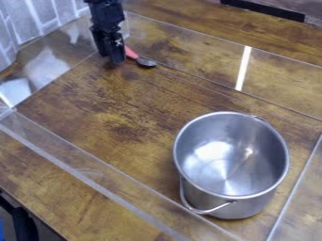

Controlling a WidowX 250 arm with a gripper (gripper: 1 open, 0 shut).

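Note:
My black gripper (pixel 111 53) hangs at the top left of the camera view, low over the wooden surface beside a spoon with a red handle (pixel 134 55). The spoon's metal head (pixel 146 62) points right toward the front. The fingers are small and dark here, and I cannot tell whether they are open, shut or on the handle. A large steel pot (pixel 229 165) with a wire handle stands at the lower right.
Clear plastic walls and strips border the wooden work area (pixel 120 113) at the left, back and right. The middle of the surface between spoon and pot is free.

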